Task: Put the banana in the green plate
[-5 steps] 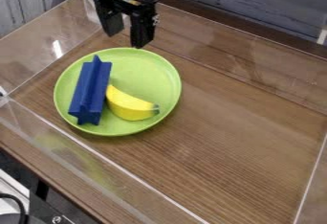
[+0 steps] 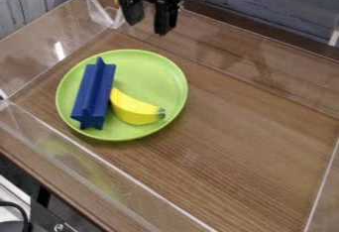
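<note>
The yellow banana (image 2: 134, 108) lies inside the green plate (image 2: 159, 69), low and right of its middle, with its darker tip toward the right rim. Beyond the plate's far side, at the top of the view, is my black gripper (image 2: 149, 26). Its two dark fingers (image 2: 163, 20) stand apart with nothing between them, clear of both plate and banana.
A long blue block (image 2: 93, 94) rests in the plate along its left side, beside the banana. The wooden surface (image 2: 245, 107) to the right is bare. Clear plastic walls (image 2: 54, 48) edge the tray at the left, and cables show at bottom left.
The gripper has moved away from the plate toward the far edge, slightly rightward at the end. Banana, blue block and plate have stayed where they were.
</note>
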